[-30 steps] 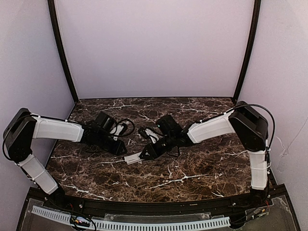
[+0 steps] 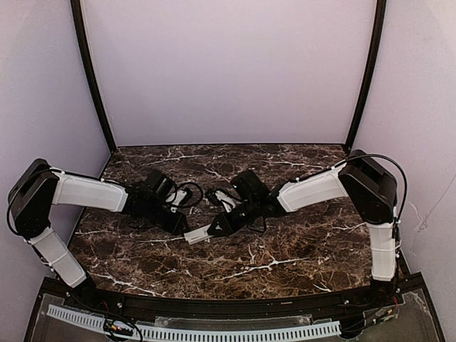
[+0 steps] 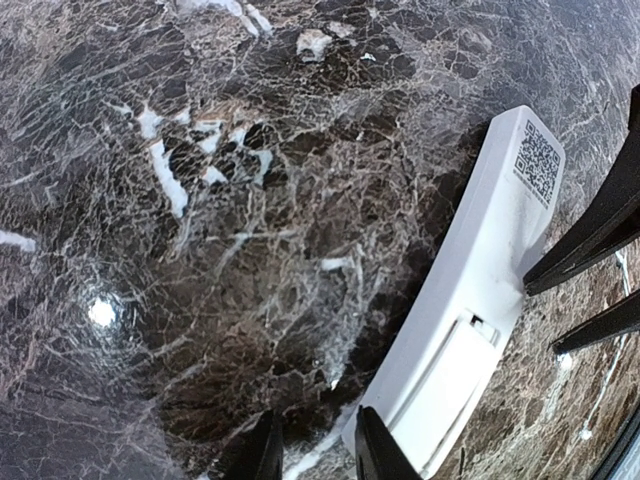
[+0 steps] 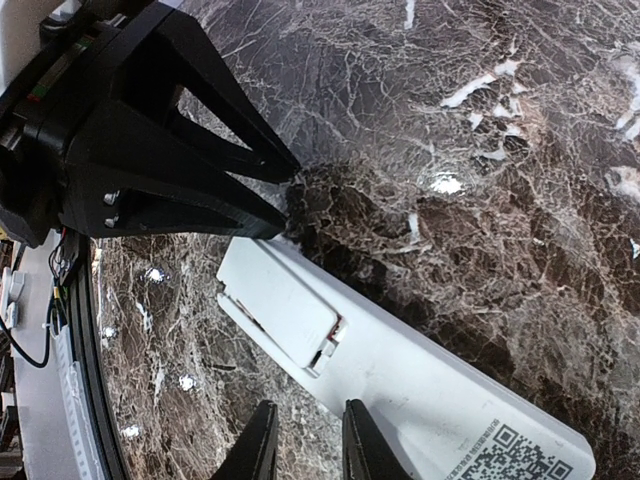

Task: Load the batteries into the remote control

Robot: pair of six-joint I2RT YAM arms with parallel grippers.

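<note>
The white remote control (image 2: 198,235) lies on the marble table between both grippers, its flat battery cover toward the left end and a QR sticker (image 3: 536,160) at the other. My left gripper (image 2: 182,229) is at the cover end, fingertips close together on the remote's end; in the right wrist view its black fingers touch that end. My right gripper (image 2: 216,229) is at the sticker end, its fingertips on or beside the remote's side, somewhat apart; how firmly they hold it cannot be told. No batteries can be made out.
The marble table (image 2: 285,256) is clear in front of and behind the arms. Pale walls stand at the back and sides, with a dark rail along the front edge.
Over the last second my left gripper has moved right and slightly down to the remote's end. The right arm and the remote show no visible movement.
</note>
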